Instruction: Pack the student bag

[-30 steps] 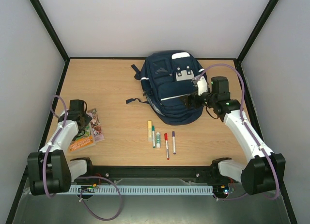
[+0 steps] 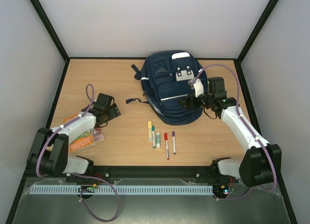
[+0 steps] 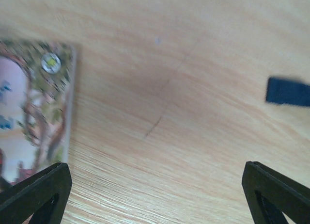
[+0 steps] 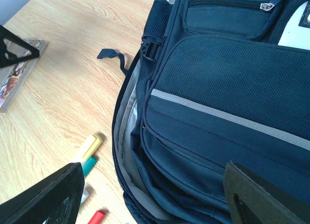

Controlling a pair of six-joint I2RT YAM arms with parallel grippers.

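The navy backpack (image 2: 169, 78) lies at the table's back right, a compartment along its left side parted in the right wrist view. My right gripper hovers over its lower part, fingers apart, nothing between them. My left gripper is open above bare wood, right of a picture booklet (image 3: 29, 107). Booklets (image 2: 81, 143) lie stacked at the left, partly under the left arm. Glue sticks (image 2: 149, 129) and several markers (image 2: 166, 146) lie below the backpack.
A backpack strap (image 3: 286, 92) reaches onto the wood between the left gripper and the bag. The back left of the table is clear.
My left arm has moved right, away from the booklets toward the middle. My right arm has moved slightly over the backpack.
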